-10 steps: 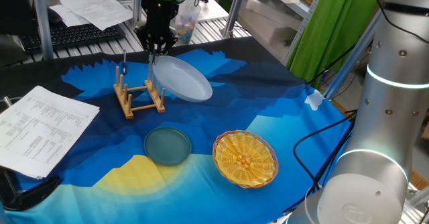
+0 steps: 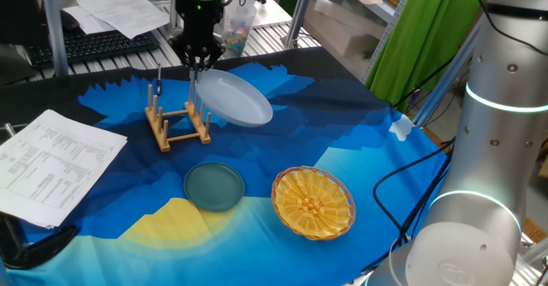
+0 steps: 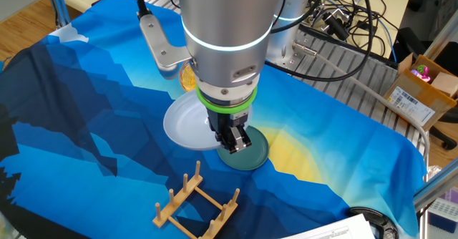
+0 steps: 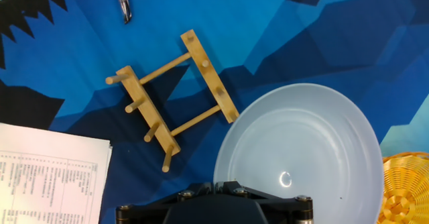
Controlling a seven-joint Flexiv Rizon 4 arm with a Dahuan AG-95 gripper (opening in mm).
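A pale blue-white plate (image 2: 235, 98) hangs tilted above the cloth, its rim at my gripper (image 2: 197, 67). In the wrist view the plate (image 4: 301, 153) fills the lower right, and its left edge meets the shut fingertips of my gripper. From the other side, the plate (image 3: 189, 121) shows partly behind the gripper (image 3: 237, 144). A wooden rack with upright pegs (image 2: 163, 138) stands on the cloth beside and below the plate; the wrist view shows the rack (image 4: 213, 81) left of the plate.
A dark green plate (image 2: 214, 187) and a round wicker basket (image 2: 312, 203) lie on the cloth nearer the base. Printed sheets (image 2: 56, 170) cover the left side. A pen (image 4: 123, 3) lies beyond the rack. Blue cloth right of the rack is clear.
The arm and the held plate have shifted very slightly, the plate's far edge rising a little and moving right. Rack, green plate and basket have stayed put.
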